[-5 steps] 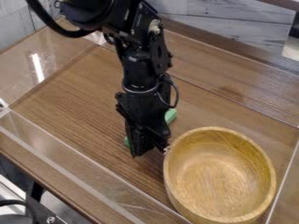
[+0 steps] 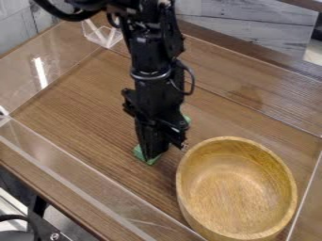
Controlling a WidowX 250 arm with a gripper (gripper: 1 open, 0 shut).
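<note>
My black gripper [image 2: 153, 149] hangs from the top of the view over the middle of the wooden table, its fingertips low over a green object [image 2: 146, 155]. Part of the green shows just below and left of the fingers, and more shows behind them to the right, largely hidden by the gripper. I cannot see anything held between the fingers.
A yellow bowl [image 2: 236, 188] sits at the front right, close beside the gripper. The wooden table [image 2: 70, 113] is clear at the left and back. A pale rim runs along the left edge, and a small white item lies at the top left.
The gripper has shifted slightly over the past second, and a little more of the green object shows at its lower left. The bowl looks unmoved.
</note>
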